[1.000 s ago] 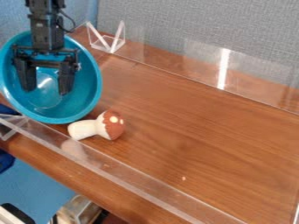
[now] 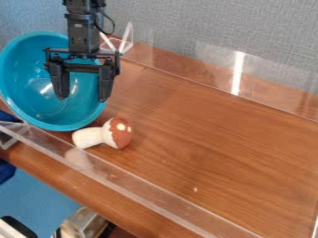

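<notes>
My black gripper [image 2: 81, 85] stands open, pointing down in front of and over the blue bowl [image 2: 35, 98] at the left, nothing seen between its fingers. A toy mushroom [image 2: 104, 135] with a red spotted cap and white stem lies on its side on the wooden surface, just below and right of the bowl.
A clear triangular bracket of the rim is at the back, partly hidden by my gripper. A clear rim runs along the surface's back and front edges. The wooden surface [image 2: 224, 158] is clear on the right.
My gripper has moved to the right, from over the middle of the bowl to over its right part. The bowl and mushroom look unmoved.
</notes>
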